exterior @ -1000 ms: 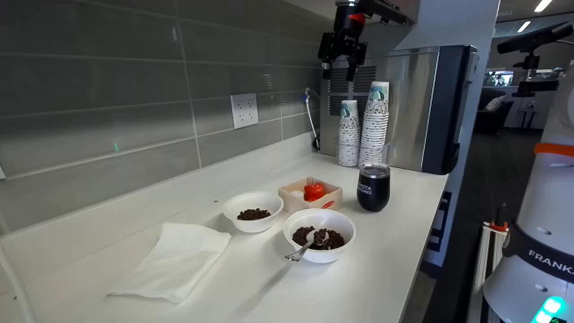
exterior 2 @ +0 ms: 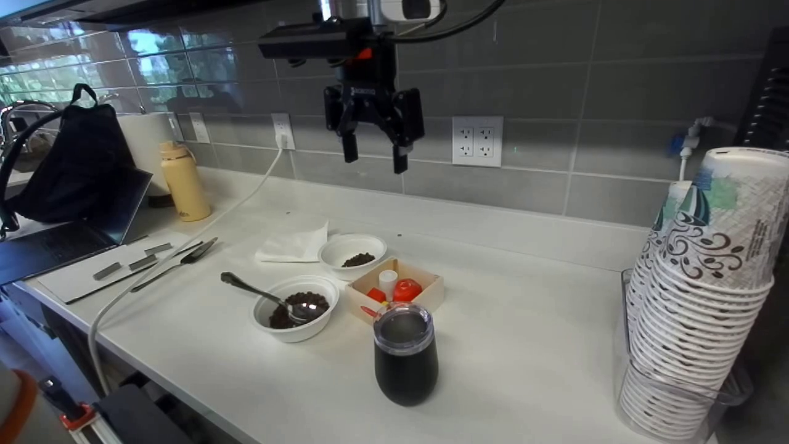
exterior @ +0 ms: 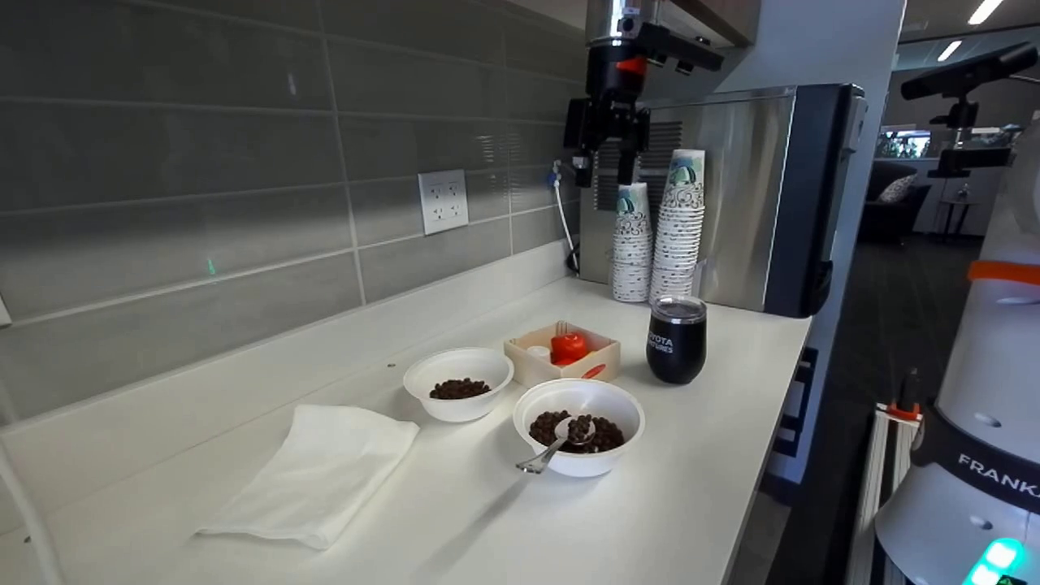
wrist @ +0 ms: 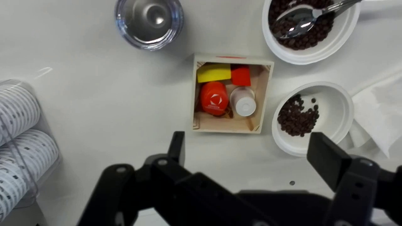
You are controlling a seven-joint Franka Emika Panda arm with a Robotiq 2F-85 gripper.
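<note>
High above the counter, my gripper (exterior 2: 375, 164) hangs open with empty space between its fingertips. Below it stands a small wooden box (wrist: 228, 127) holding a red round item (wrist: 214, 98), a white capped container (wrist: 243, 101) and red and yellow pieces. Two white bowls with dark brown beads are beside the box. The nearer bowl (exterior: 579, 468) in exterior view 1 has a metal spoon (exterior: 546, 454) resting in it, handle over the rim; the other bowl (exterior: 460, 408) has fewer beads and no spoon. A black lidded tumbler (exterior 2: 406, 366) stands upright near the box.
Stacked paper cups (exterior 2: 695, 296) stand by the steel appliance (exterior: 731, 195). A folded white cloth (exterior: 322, 473) lies past the bowls. Farther off are a fork (exterior 2: 177, 263), a laptop (exterior 2: 81, 229) and a yellow bottle (exterior 2: 182, 185). Bare counter separates tumbler and cups.
My gripper has come down and shifted slightly left in exterior view 1. It is still well above the counter, and the objects there have not moved.
</note>
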